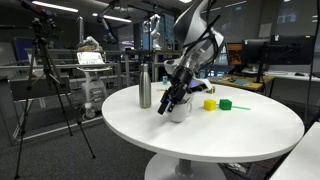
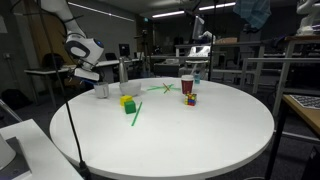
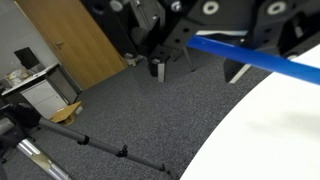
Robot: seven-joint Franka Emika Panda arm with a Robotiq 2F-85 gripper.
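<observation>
In the first exterior view my gripper [image 1: 164,106] is low over the round white table [image 1: 240,130], at the near left side of a white mug [image 1: 180,113]. The arm partly covers that mug. In the wrist view the gripper has its fingertips apart, with floor visible between them. A thin blue stick [image 3: 262,59] runs across the right half of that view, close to the fingers; whether it touches them I cannot tell. The second exterior view has the gripper beside the mug [image 2: 102,91] at the table's left.
A steel bottle [image 1: 145,87] stands left of the mug. Right of it lie a yellow block [image 1: 210,104], a green block [image 1: 225,104] and a green stick [image 2: 139,117]. A red cup [image 2: 187,84] stands farther off. The table's near part is clear.
</observation>
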